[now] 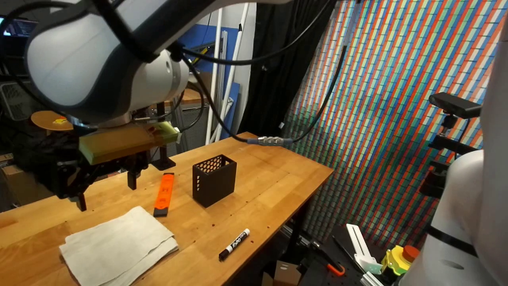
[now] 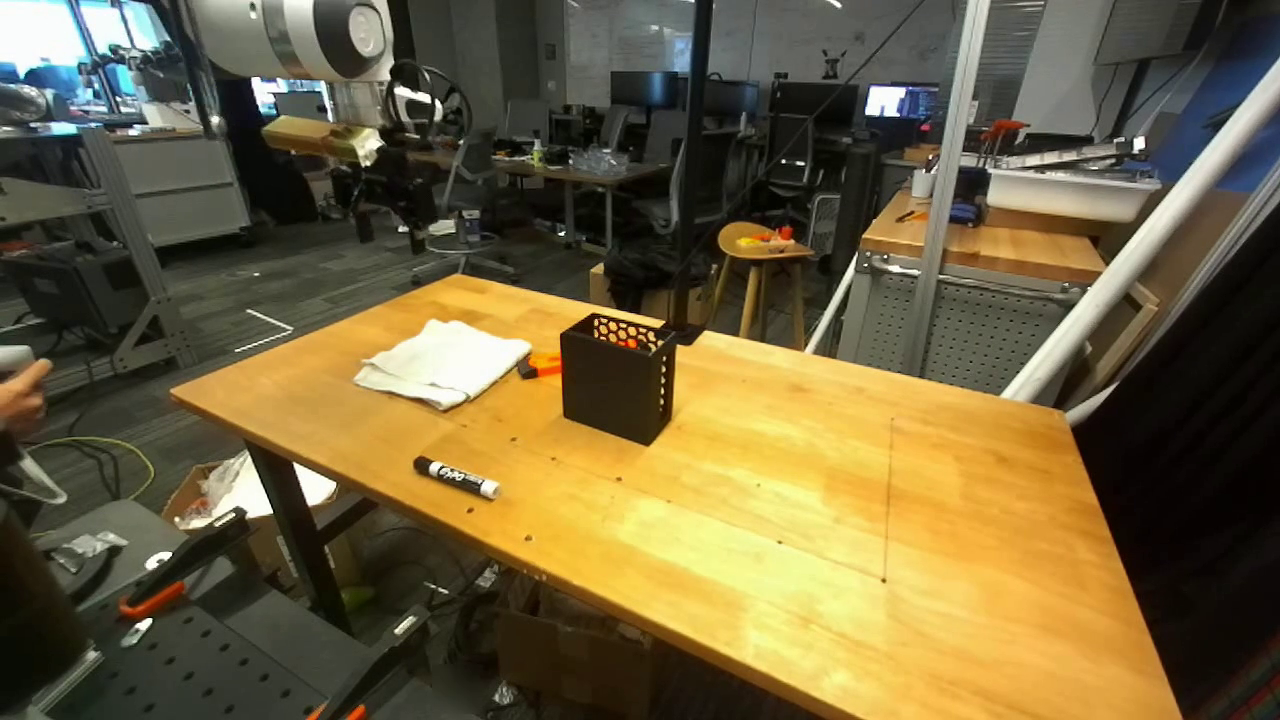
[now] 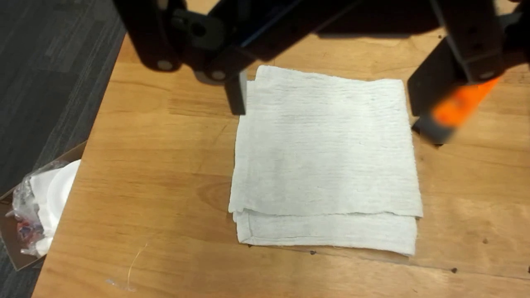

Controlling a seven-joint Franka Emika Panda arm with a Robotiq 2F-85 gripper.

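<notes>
A folded white cloth (image 3: 328, 149) lies flat on the wooden table, its layers slightly offset along one edge. My gripper is open above the table, its two fingers spread near opposite sides of the cloth in the wrist view, and nothing is between them. In exterior view 1 the gripper (image 1: 107, 193) hangs in the air, well clear of the tabletop. An orange and black tool (image 1: 164, 193) lies beside the cloth, partly covered by a finger in the wrist view. Farther along stands a black holder (image 1: 214, 181) with honeycomb holes. The Expo marker (image 2: 457, 478) rests near the table's edge.
Much of the table (image 2: 768, 516) beyond the black holder is bare. A dark upright post (image 2: 690, 168) rises at the table's back edge. Past the other edge, a cardboard box (image 3: 17, 248) with plastic stands on the floor.
</notes>
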